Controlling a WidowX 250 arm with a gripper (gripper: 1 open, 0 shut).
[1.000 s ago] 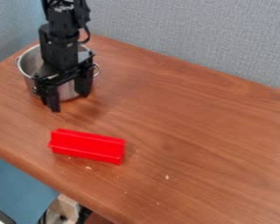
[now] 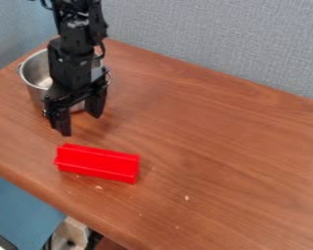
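Observation:
My black gripper hangs open in front of a steel pot at the left of the wooden table, its fingers low and partly covering the pot. I cannot tell whether it touches the pot. A red rectangular block lies in front of the gripper, apart from it, near the table's front left edge.
The table is clear across its middle and right. A grey wall runs behind it. The table's left edge drops to a blue surface.
My gripper has moved slightly toward the viewer and down in the view, covering a different part of the pot. The red block has not moved.

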